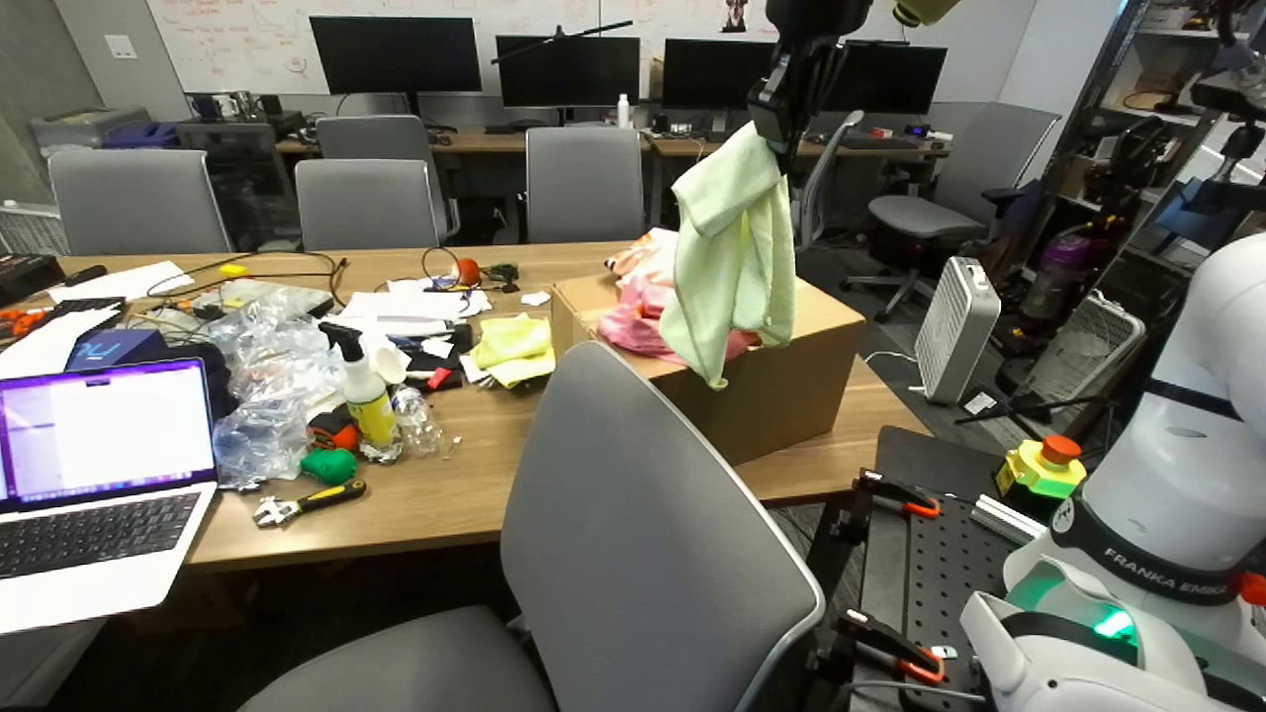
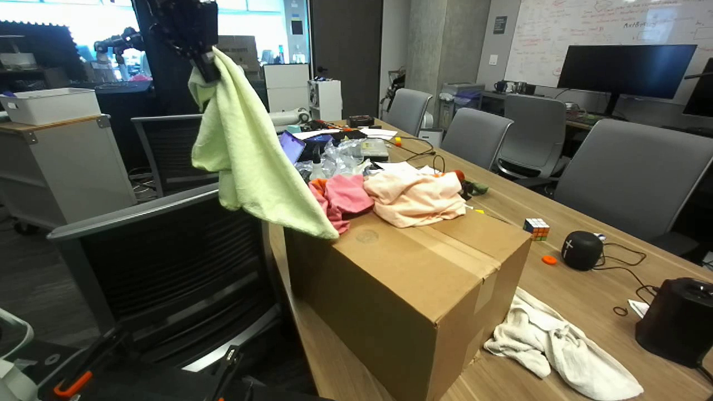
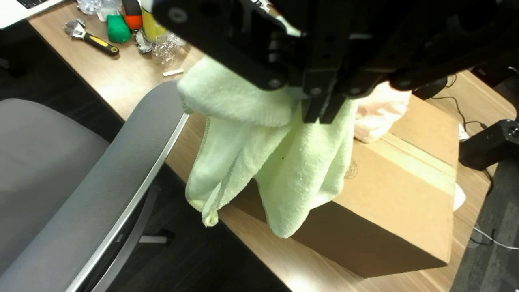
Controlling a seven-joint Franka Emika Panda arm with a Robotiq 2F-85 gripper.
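Observation:
A pale green cloth (image 1: 742, 237) hangs in folds from my gripper, which is shut on its upper part. In exterior view 2 the green cloth (image 2: 244, 147) slants down, its lowest corner in front of the near top edge of the cardboard box (image 2: 401, 267); whether that corner touches the box I cannot tell. On the box top lie a pink cloth (image 2: 347, 194) and a peach cloth (image 2: 418, 194). The wrist view shows the peach cloth (image 3: 382, 112) partly hidden behind the fingers, while the pink one is out of sight there.
A grey chair (image 1: 641, 510) stands close against the table's near side. A white cloth (image 2: 561, 344) lies on the table beside the box. Left on the table are a yellow cloth (image 1: 513, 344), a spray bottle (image 1: 368, 403), a wrench (image 1: 303, 500) and a laptop (image 1: 101, 475).

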